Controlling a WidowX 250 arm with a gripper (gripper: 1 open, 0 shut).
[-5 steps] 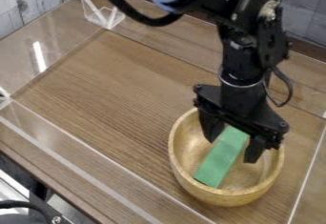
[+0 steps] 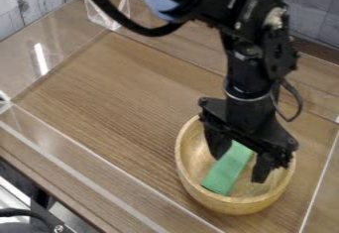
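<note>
My black gripper (image 2: 244, 138) reaches down from the top into a round wooden bowl (image 2: 192, 173) at the lower right, its fingers apart over the bowl. A green rectangular object (image 2: 225, 174) lies in the bowl beneath the gripper, its upper end partly hidden by the fingers. The gripper is open; whether it touches the green object I cannot tell.
A wooden table (image 2: 99, 108) has wide clear room to the left and behind. A small clear object (image 2: 109, 9) stands at the back left. A grey wall runs along the top right, and the table's edge runs along the lower left.
Over the last second the gripper has shifted slightly, now a little further left over the bowl. The bowl and green object stay in place.
</note>
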